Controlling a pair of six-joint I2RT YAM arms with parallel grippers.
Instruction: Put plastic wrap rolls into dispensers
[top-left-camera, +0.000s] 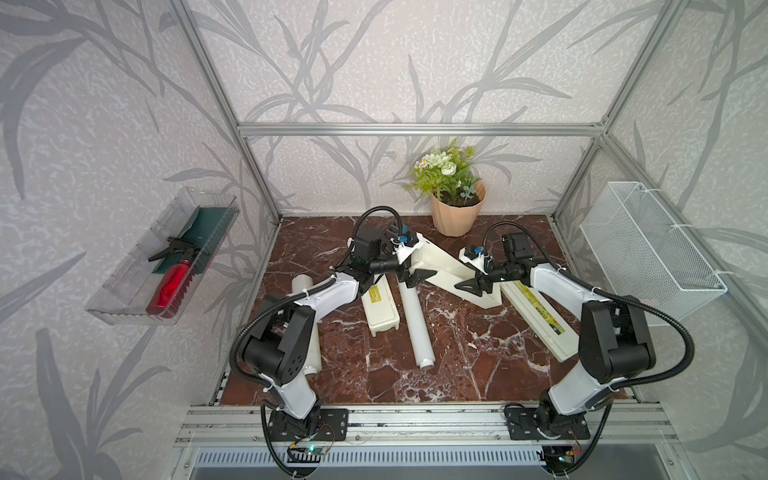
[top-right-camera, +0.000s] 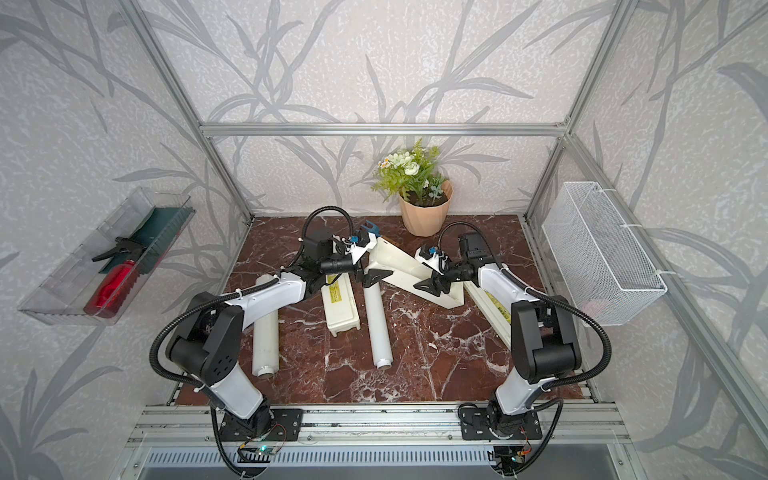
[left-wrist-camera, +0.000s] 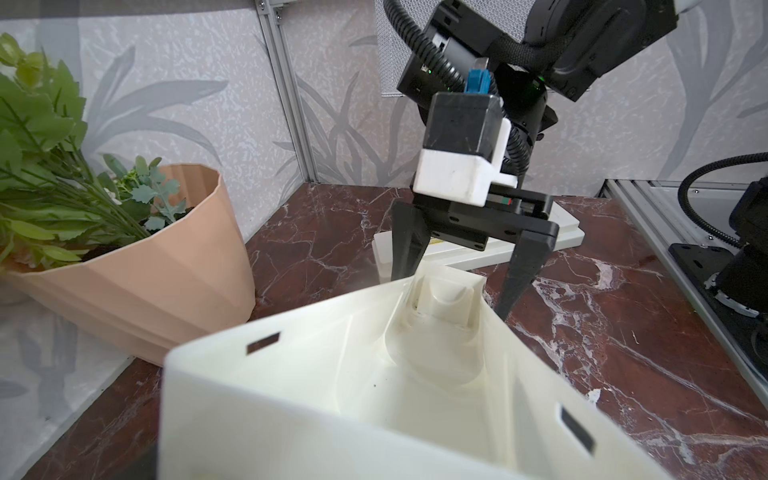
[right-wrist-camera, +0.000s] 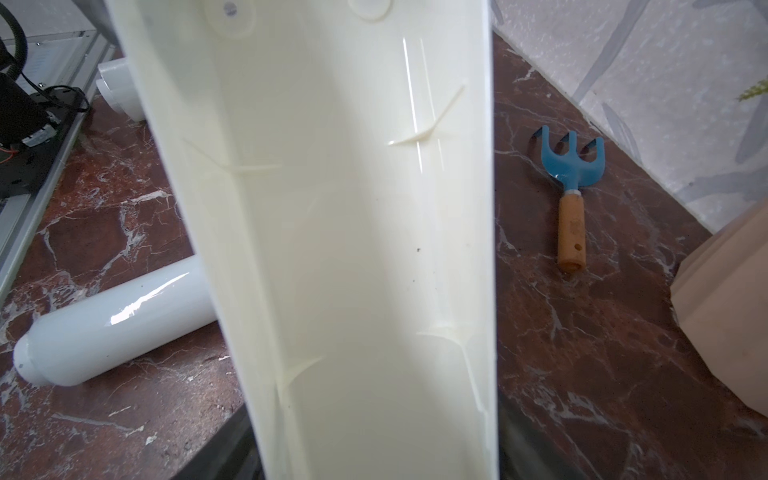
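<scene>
A cream dispenser body (top-left-camera: 456, 276), an open trough, slants across the middle of the table. My right gripper (top-left-camera: 474, 280) is shut on its near right end; in the left wrist view its dark fingers (left-wrist-camera: 406, 238) stand on either side of the walls. In the right wrist view the trough (right-wrist-camera: 344, 240) fills the middle and looks empty, with the fingers blurred at its sides. At its other end my left gripper (top-left-camera: 417, 270) is open, its fingers close to the trough. A white wrap roll (top-left-camera: 417, 328) lies just below the left gripper; another roll (top-right-camera: 265, 336) lies farther left.
A closed cream dispenser (top-right-camera: 341, 308) lies between the rolls. At the right, under the right arm, is a long cream piece (top-left-camera: 544, 320) with a yellow label. A flowerpot (left-wrist-camera: 160, 264) and a blue hand fork (right-wrist-camera: 572, 172) stand near the back. Front centre is clear.
</scene>
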